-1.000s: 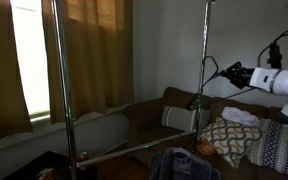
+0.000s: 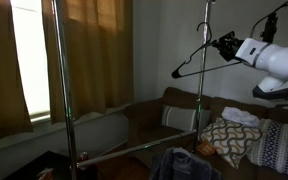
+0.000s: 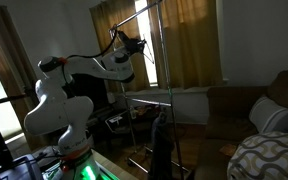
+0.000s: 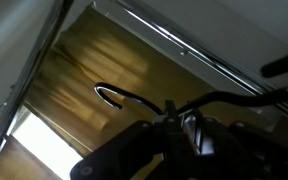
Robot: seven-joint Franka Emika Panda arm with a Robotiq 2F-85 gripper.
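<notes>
A thin black clothes hanger (image 2: 176,74) hangs in the air with my gripper (image 2: 218,42) shut on it near the neck. Its hook points upward, close to the right upright pole of the metal rack (image 2: 62,80). In the wrist view, the curved hook of the hanger (image 4: 134,97) reaches out past the dark gripper, with a shiny rack bar (image 4: 199,52) beyond it. From the second exterior view, my gripper (image 3: 134,45) is high up near the rack's top rail (image 3: 134,15). Whether the hook touches the rail cannot be told.
Dark garments (image 2: 182,165) hang or lie low by the rack. Behind stands a brown sofa (image 2: 174,102) with patterned pillows (image 2: 229,138) and a white folded cloth (image 2: 240,116). Mustard curtains (image 2: 94,55) flank a bright window (image 2: 30,60).
The arm has risen and shifted left in exterior view 1, carrying the hanger up. The hanger now sits higher, beside the pole's upper part. The rack and sofa have stayed put.
</notes>
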